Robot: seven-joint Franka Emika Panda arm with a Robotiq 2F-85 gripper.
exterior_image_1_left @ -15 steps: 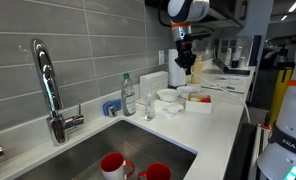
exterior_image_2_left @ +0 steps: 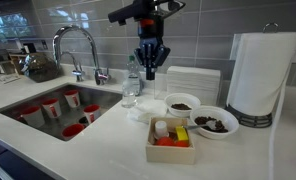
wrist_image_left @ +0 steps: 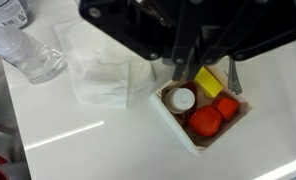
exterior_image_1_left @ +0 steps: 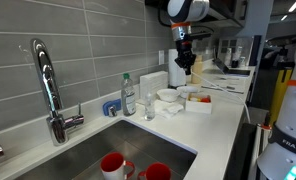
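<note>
My gripper (exterior_image_2_left: 150, 74) hangs in the air over the counter, pointing down, shut with nothing visible between its fingers. Below it and nearer the front stands a small open box (exterior_image_2_left: 169, 153). Inside are a white-lidded jar (wrist_image_left: 180, 99), a yellow item (wrist_image_left: 207, 81) and red round items (wrist_image_left: 204, 122). Crumpled white napkins (wrist_image_left: 100, 82) lie beside the box. Two white bowls with dark contents, a smaller bowl (exterior_image_2_left: 181, 106) and a larger bowl (exterior_image_2_left: 216, 122), sit behind it. The dark gripper body covers the top of the wrist view.
Several red-and-white mugs (exterior_image_2_left: 73, 130) stand in or by the sink (exterior_image_1_left: 80, 157), below a tall faucet (exterior_image_1_left: 48, 85). Bottles, including a clear bottle (exterior_image_1_left: 128, 95), line the wall. A paper towel roll (exterior_image_2_left: 256, 75) stands at the right. The front counter is otherwise clear.
</note>
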